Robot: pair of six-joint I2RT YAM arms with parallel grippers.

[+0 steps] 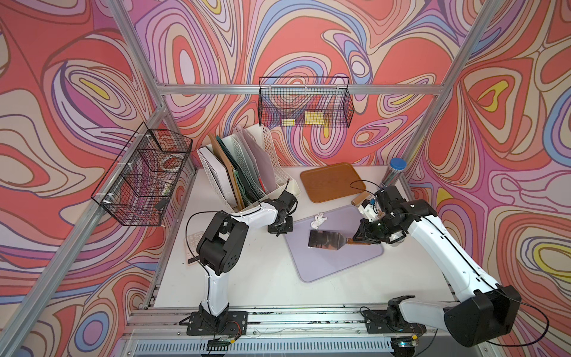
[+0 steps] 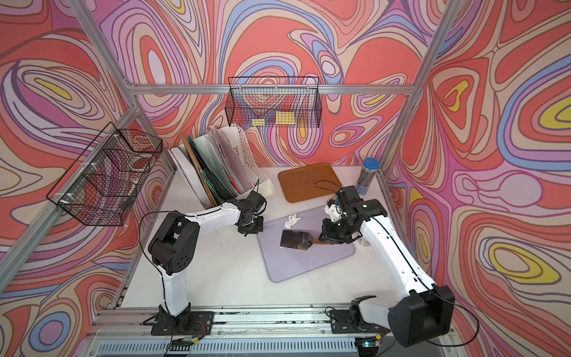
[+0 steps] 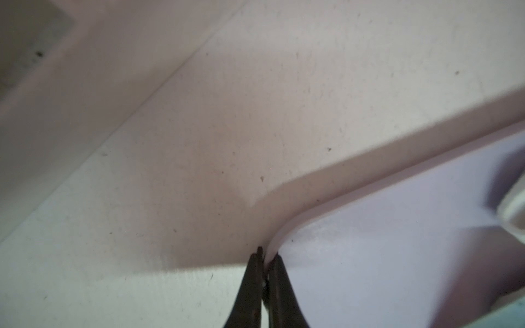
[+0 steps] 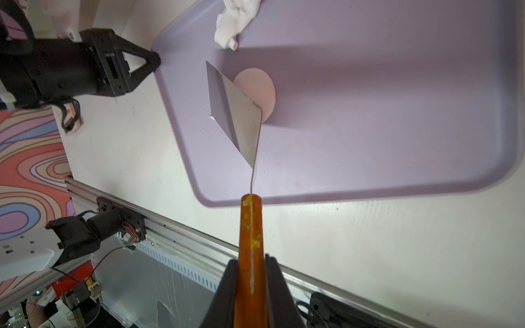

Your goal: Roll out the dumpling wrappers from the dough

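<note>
In the left wrist view, my left gripper is shut on the rim of the lilac board [image 3: 377, 262] at its rounded corner. My right gripper is shut on the orange-brown handle of a wide metal-bladed scraper [image 4: 240, 120]. Its blade is tilted over a flattened round of dough [image 4: 259, 87] on the board, hiding part of it; whether the two touch is unclear. From the top left view, the blade covers the round entirely. A lumpy white piece of dough [image 1: 318, 220] lies near the board's far edge.
A brown tray [image 1: 332, 182] sits behind the board. At the back right stand a blue-lidded container [image 1: 393, 171] and a wooden tool [image 1: 359, 198], partly hidden by the right arm. A file rack [image 1: 244, 169] fills the back left. The front of the table is clear.
</note>
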